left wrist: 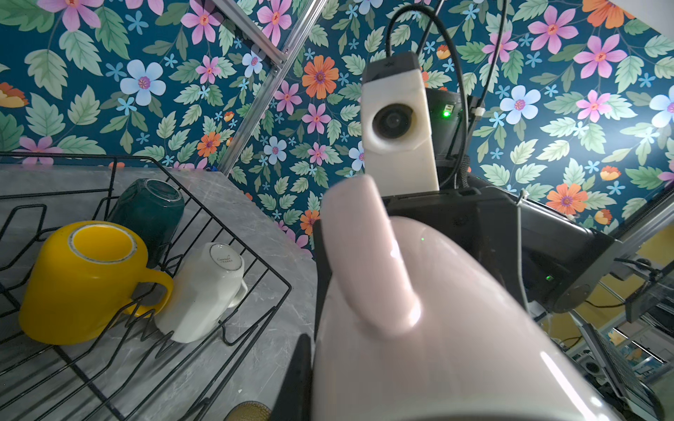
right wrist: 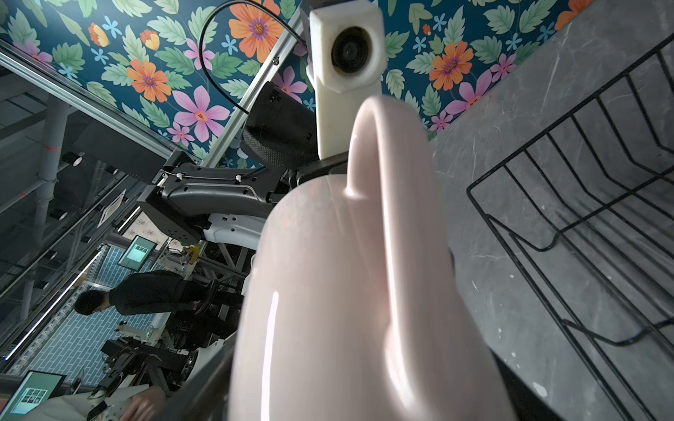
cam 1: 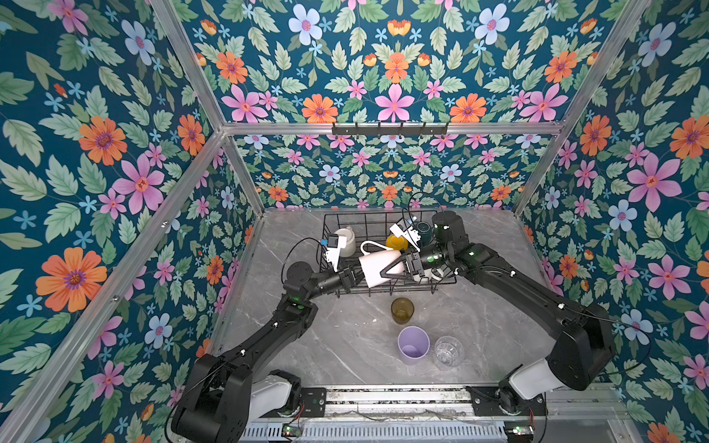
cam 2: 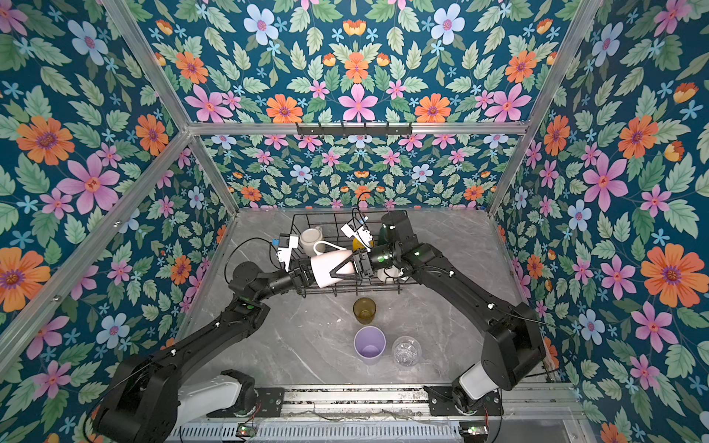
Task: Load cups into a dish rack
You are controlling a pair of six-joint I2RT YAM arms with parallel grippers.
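A pale pink mug hangs sideways above the front of the black wire dish rack, its handle toward the back. At the mug's left end, my left gripper is shut on it, apparently by the rim; the contact itself is hidden. From the opposite side my right gripper reaches around the mug, fingers part open and one finger to each side of the body. Inside the rack sit a yellow mug, a white cup, a dark teal cup and, at the left, another whitish cup.
In front of the rack stand an amber glass, a purple cup and a clear glass. The grey tabletop is bare to their left and right. Both wrists are close together over the rack.
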